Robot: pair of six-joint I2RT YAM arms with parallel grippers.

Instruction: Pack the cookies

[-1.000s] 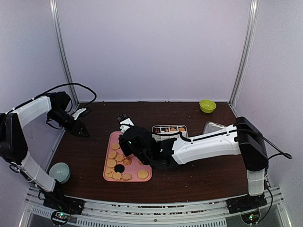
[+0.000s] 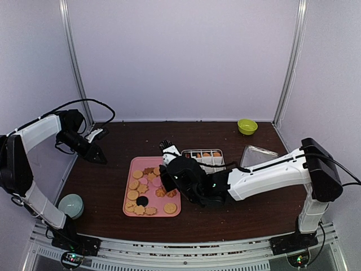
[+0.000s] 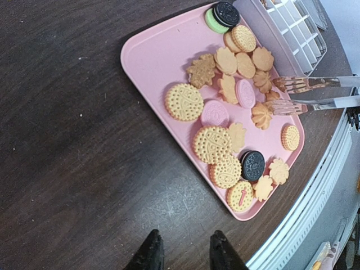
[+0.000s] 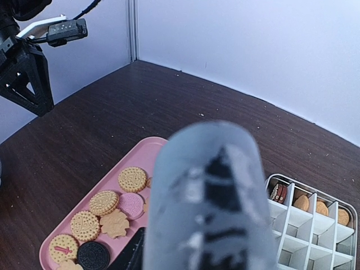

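Note:
A pink tray holds round, flower and sandwich cookies, among them a black cookie. A white divided box behind the right arm has cookies in several rear compartments. My right gripper is over the tray's right side; a blurred pale object fills much of its wrist view, and what lies between its fingertips is hidden. In the left wrist view, metal tongs or forks reach over the tray's cookies. My left gripper hangs at the left, fingers apart, nothing between them.
A green bowl stands back right, a pale bowl front left, and a clear lid right of the box. Bare table lies left of and behind the tray.
My right arm has moved to the right from over the middle of the tray toward the box, uncovering more cookies. The left arm looks unchanged.

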